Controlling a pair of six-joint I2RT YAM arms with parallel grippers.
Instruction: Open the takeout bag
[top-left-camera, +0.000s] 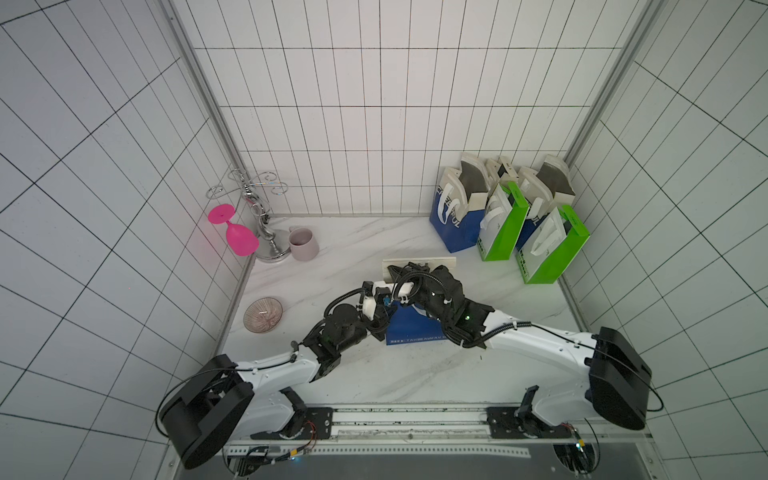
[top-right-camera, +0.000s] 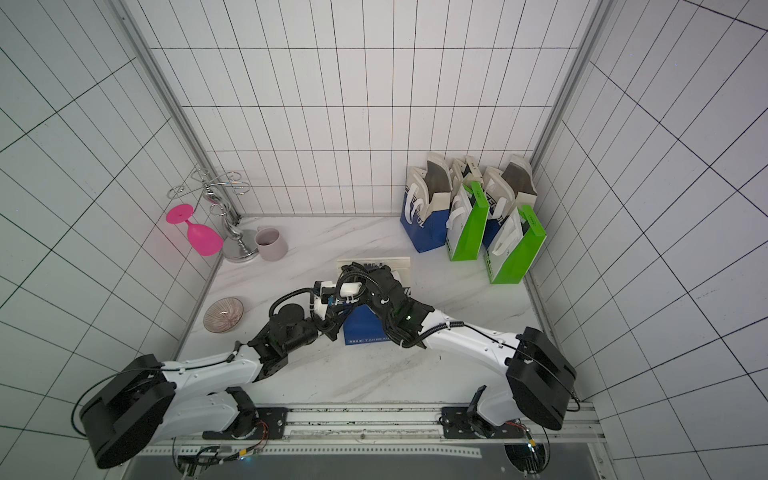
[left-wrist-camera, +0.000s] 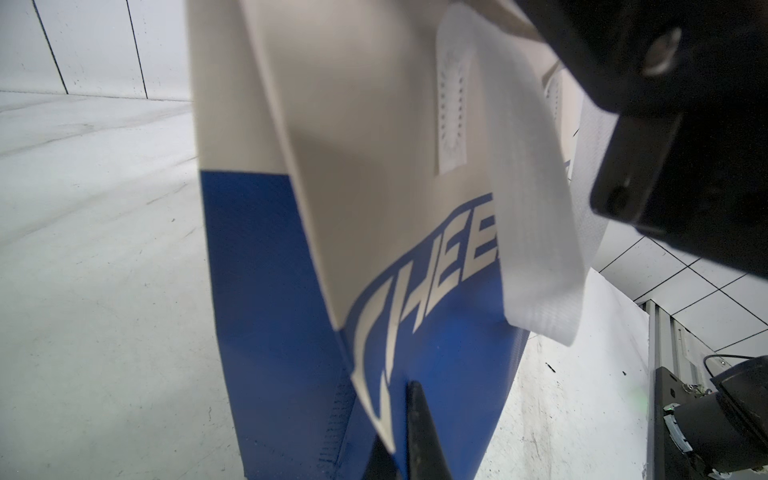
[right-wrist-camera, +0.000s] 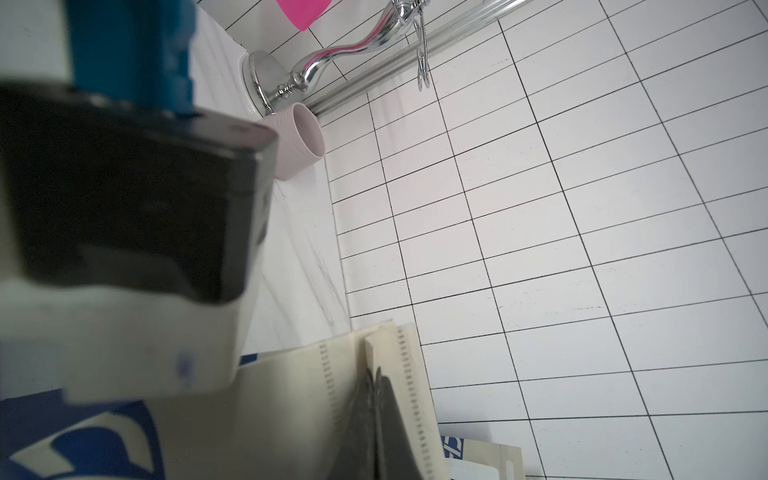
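The blue and beige takeout bag (top-left-camera: 413, 330) stands upright mid-table, its upper part largely covered by both arms in the top views. In the left wrist view, the front corner fold of the bag (left-wrist-camera: 272, 320) runs down between the fingers of my left gripper, which is shut on it. A white strap handle (left-wrist-camera: 536, 200) hangs on the bag's front. My right gripper reaches the beige top rim (right-wrist-camera: 406, 360) from above; its fingers are shut with a thin flap of the rim at their tips. The bag's inside is hidden.
Several blue and green bags (top-left-camera: 496, 216) stand at the back right. A pink mug (top-left-camera: 303, 244), a metal stand (top-left-camera: 276, 244) with a pink goblet (top-left-camera: 241, 238), and a glass dish (top-left-camera: 263, 315) are at left. My wrists nearly touch above the bag. The front table is clear.
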